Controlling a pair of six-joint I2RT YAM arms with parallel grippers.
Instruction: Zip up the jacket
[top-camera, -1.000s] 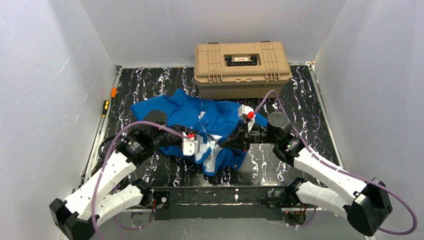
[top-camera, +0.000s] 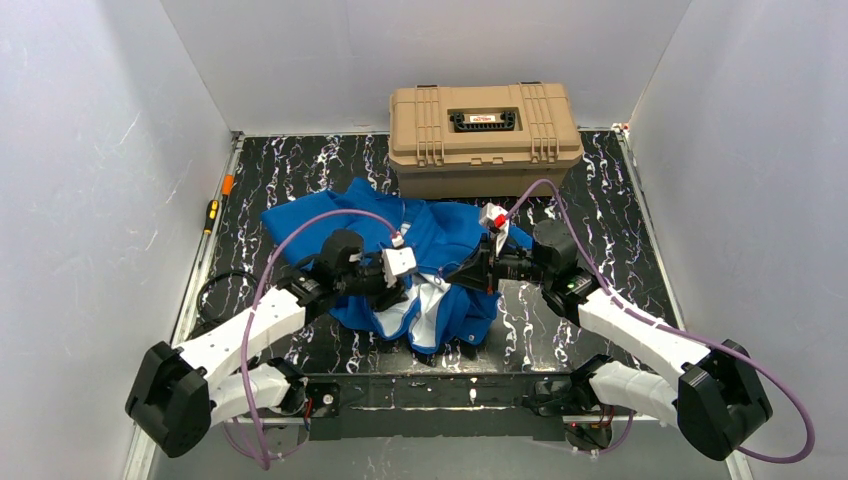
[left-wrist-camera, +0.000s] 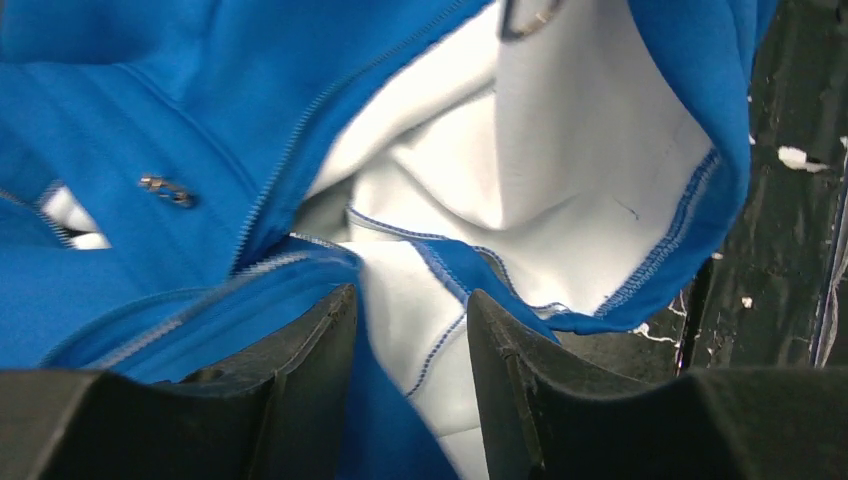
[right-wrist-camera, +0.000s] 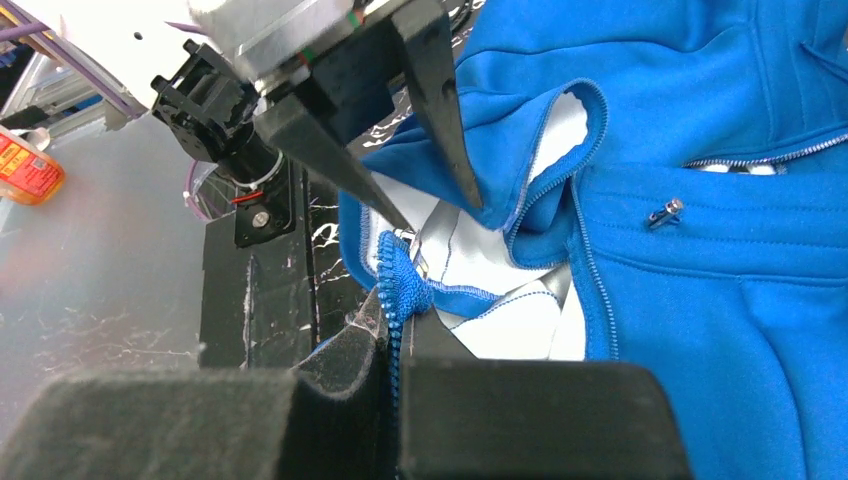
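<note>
The blue jacket (top-camera: 350, 210) with white lining lies crumpled on the marble-patterned table. My left gripper is part open over white lining and a blue edge; in the right wrist view its fingers hang beside a folded zipper edge. My right gripper is shut on blue zipper tape (right-wrist-camera: 400, 280), a metal piece at its top. A zipper pull lies on the blue front band, also seen in the left wrist view (left-wrist-camera: 168, 190).
A tan hard case (top-camera: 485, 150) stands at the back of the table. Screwdrivers (top-camera: 212, 215) and a black cable lie along the left edge. Bare table shows right of the jacket and at front left.
The right gripper has moved a little toward the back and down.
</note>
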